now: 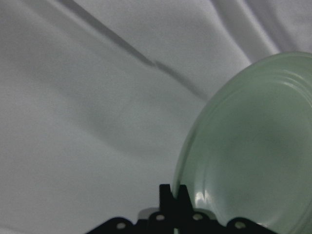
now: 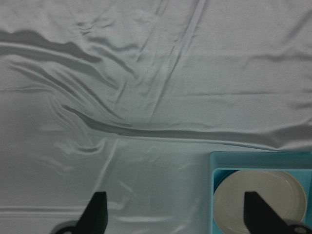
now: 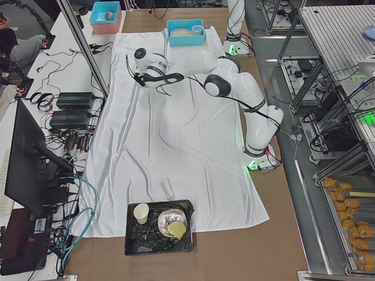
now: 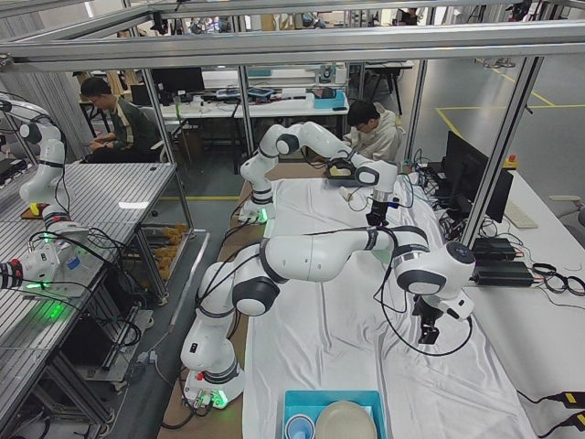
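A pale green plate [image 1: 248, 141] fills the right of the left wrist view, over the white cloth. My left gripper is shut on its rim. In the camera left view the arm reaches to the upper left of the cloth, hiding most of the plate. My right gripper stands open above the cloth, nothing between its fingers; in the camera right view it is at the near right.
A blue bin [image 3: 185, 41] with a cream plate [image 2: 258, 195] and a cup [image 3: 197, 30] stands at the back. A black tray [image 3: 135, 240] with cup and foil dish lies at the other end. The cloth's middle is mostly clear.
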